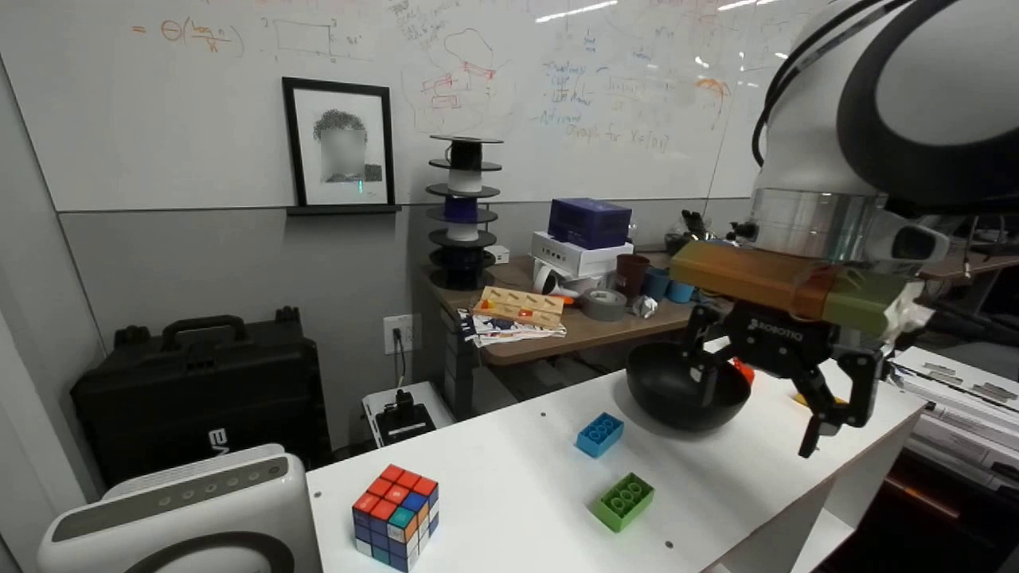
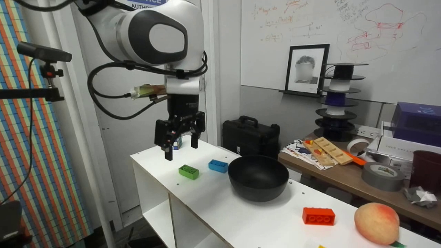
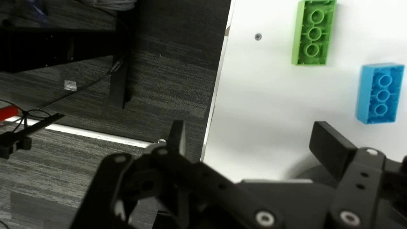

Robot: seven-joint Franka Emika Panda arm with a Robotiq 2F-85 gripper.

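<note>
My gripper (image 2: 180,153) is open, its fingers wide apart and nothing between them. It hangs above the white shelf top (image 1: 487,477), near the front edge. In the wrist view the shelf edge runs between the two fingers, with dark floor on the left. A green brick (image 3: 313,33) and a blue brick (image 3: 380,93) lie hollow side up, apart from the gripper. Beside the blue brick stands a black bowl (image 2: 258,177); exterior view 2 shows its visible inside empty. A red brick (image 2: 318,216) and a peach (image 2: 376,223) lie beyond it.
A Rubik's cube (image 1: 396,516) sits at one end of the shelf. Only a sliver of a yellow brick (image 2: 321,246) shows in exterior view 2. A wooden desk (image 1: 535,336) with clutter stands behind. Bare white surface lies around the green brick.
</note>
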